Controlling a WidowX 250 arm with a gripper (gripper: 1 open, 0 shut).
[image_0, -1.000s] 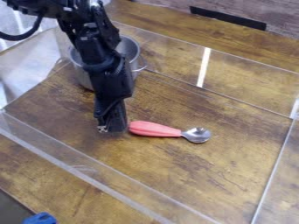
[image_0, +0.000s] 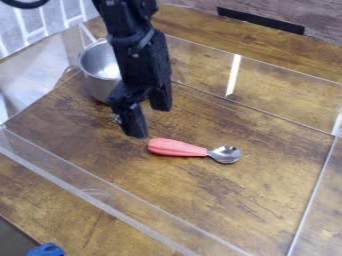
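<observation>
My black gripper (image_0: 144, 116) hangs open above the wooden board, tilted, with its fingers spread and nothing between them. Just below and right of its fingertips lies a spoon with a pink handle (image_0: 174, 147) and a silver bowl (image_0: 225, 154). A steel pot (image_0: 99, 62) stands behind the gripper at the upper left, partly hidden by it.
Clear low walls (image_0: 317, 170) border the work area on the wood surface. A blue object (image_0: 46, 250) lies at the bottom left, outside them. The right and front of the enclosed area are clear apart from the spoon.
The gripper has swung from beside the pot toward the right, its fingers now spread wider above the spoon's handle end. The spoon and pot look unmoved.
</observation>
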